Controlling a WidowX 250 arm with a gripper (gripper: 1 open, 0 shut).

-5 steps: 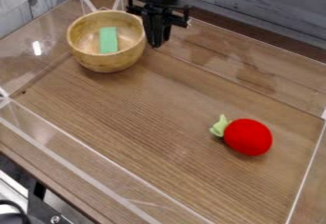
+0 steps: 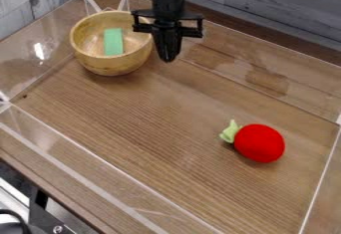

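My black gripper is at the top middle, over the right rim of a tan bowl; it looks shut, with nothing visible between its fingers. A light green block lies inside the bowl. A red round object with a pale green top lies on the lower right of the wooden table.
A pale wall runs along the back edge of the table. The middle and front of the table are otherwise clear. Dark cables show at the bottom left corner, off the table.
The gripper has come slightly forward and down in the view, beside the bowl. The bowl, the block and the red object look unchanged.
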